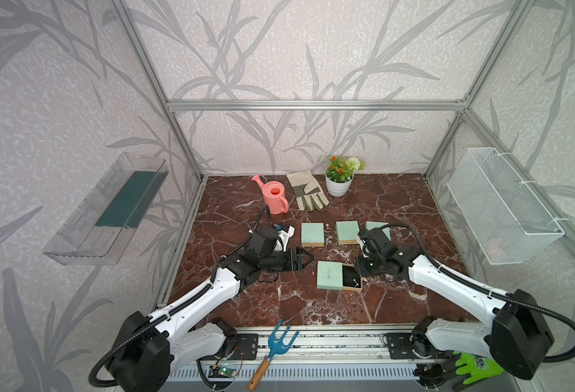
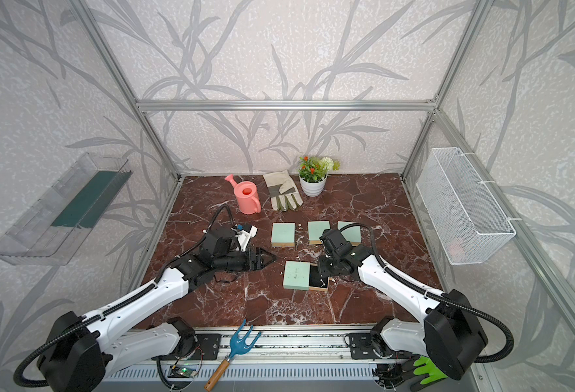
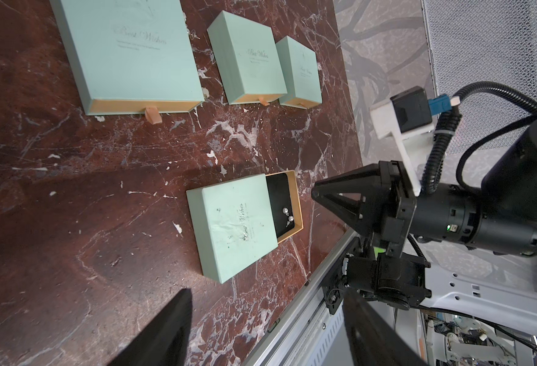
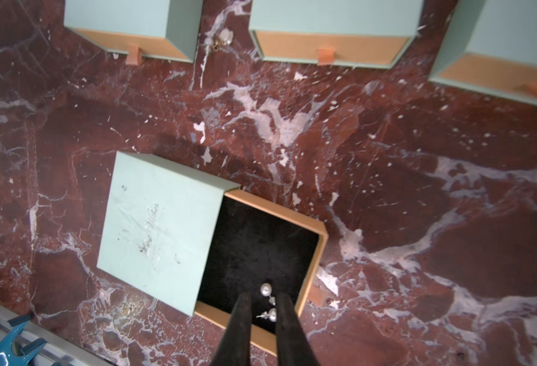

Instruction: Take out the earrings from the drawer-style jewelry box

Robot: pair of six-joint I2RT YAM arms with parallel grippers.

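Note:
A mint-green jewelry box (image 4: 158, 228) lies on the marble table with its black-lined drawer (image 4: 244, 244) slid partly out to the right. Inside the drawer, towards its front corner, a pair of pearl earrings (image 4: 266, 289) rests on the lining. My right gripper hovers above them, slightly open. Between its fingertips a pearl shows below, and nothing appears gripped. Seen from the left wrist, that gripper's dark fingers (image 3: 341, 189) are raised clear of the drawer's right edge. Off to the box's left, my left gripper stands partly open and empty.
Three closed mint boxes, among them a left one (image 1: 312, 233) and a middle one (image 1: 347, 232), sit in a row behind. A watering can (image 1: 274, 196), gloves (image 1: 307, 190) and a flowerpot (image 1: 338, 186) stand at the back. At the table's front edge lie a blue hand rake and a green glove.

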